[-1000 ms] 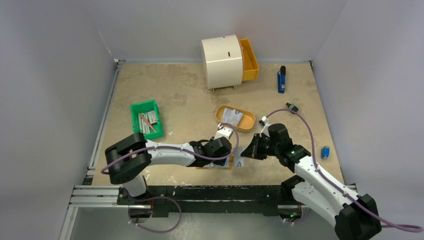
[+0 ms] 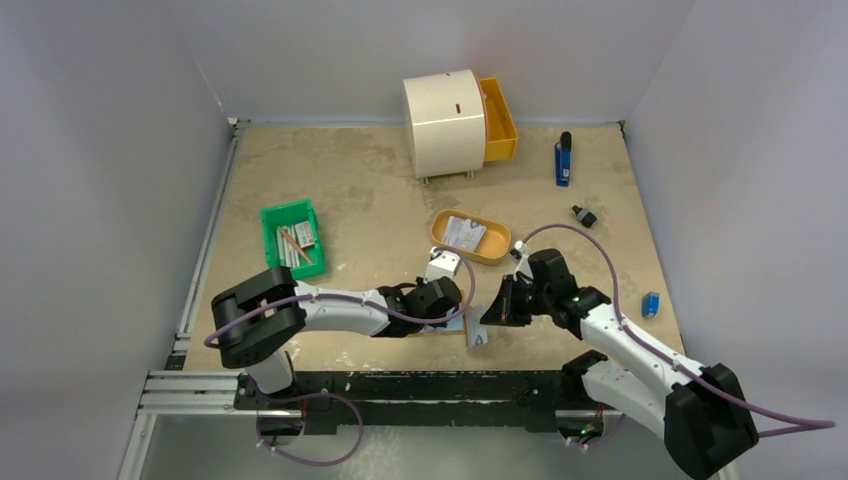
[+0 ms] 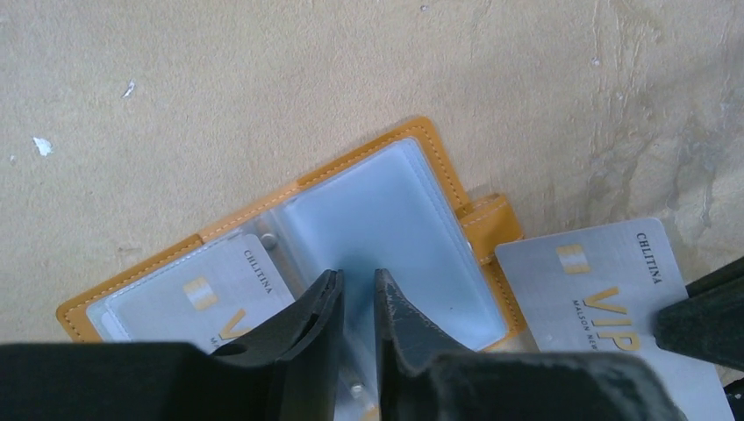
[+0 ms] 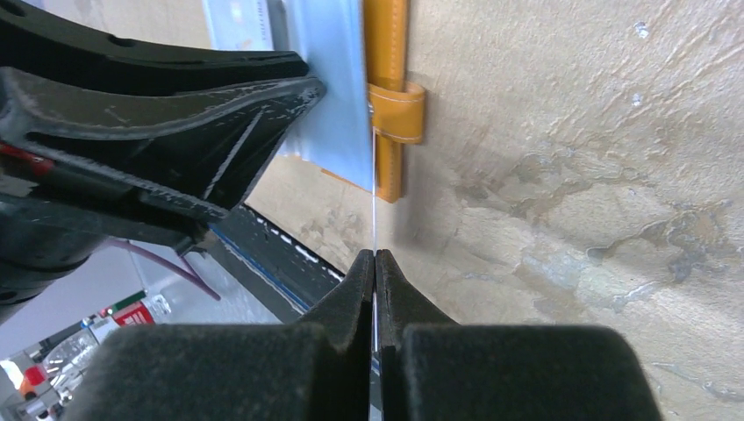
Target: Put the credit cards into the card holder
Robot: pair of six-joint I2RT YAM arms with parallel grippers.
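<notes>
The tan card holder [image 3: 421,132] lies open on the table, its clear right pocket [image 3: 395,224] showing no card. A silver VIP card [image 3: 211,294] is in its left pocket. My left gripper is over the holder, partly open, with the clear pocket visible through the gap. Another silver VIP card [image 3: 597,281] is gripped at one side by my right gripper [image 2: 484,319]. That card's far edge is beside the holder's strap loop [image 3: 490,224]. From the right wrist, the held card [image 4: 375,202] appears edge-on as a thin line, between shut fingertips.
An orange tray [image 2: 494,244] with more cards stands behind the grippers. On the left is a green basket [image 2: 318,268] with several items; a white drum [image 2: 443,125] stands at the back. Blue items [image 2: 563,165] lie to the right, clear of both arms.
My right gripper has shifted slightly left and toward the table's front edge, carrying the card. The holder has moved slightly right, and my left arm has shifted only a little.
</notes>
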